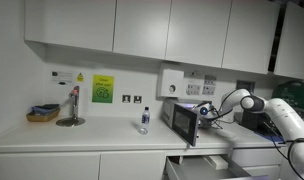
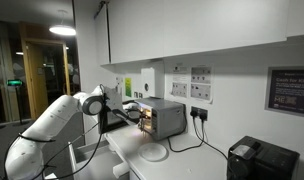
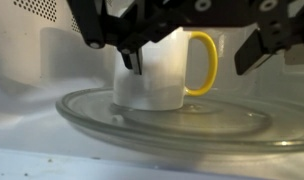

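A white mug [image 3: 157, 80] with a yellow handle [image 3: 213, 62] stands upright on the round glass turntable [image 3: 87, 108] inside the microwave [image 2: 170, 119]. In the wrist view my gripper is open, with one finger [image 3: 132, 58] in front of the mug body and the other right of the handle. The handle shows in the gap between them; whether anything touches is unclear. From outside, the gripper [image 1: 205, 113] is at the microwave's mouth beside its open door [image 1: 185, 124]. The mug cannot be made out in the exterior views.
A white plate [image 2: 152, 152] lies on the counter beside the microwave, with a black appliance [image 2: 260, 160] farther right. A bottle [image 1: 144, 121] stands left of the microwave door. Below the counter, a drawer [image 1: 207, 172] is pulled out. The counter's left stretch is mostly clear.
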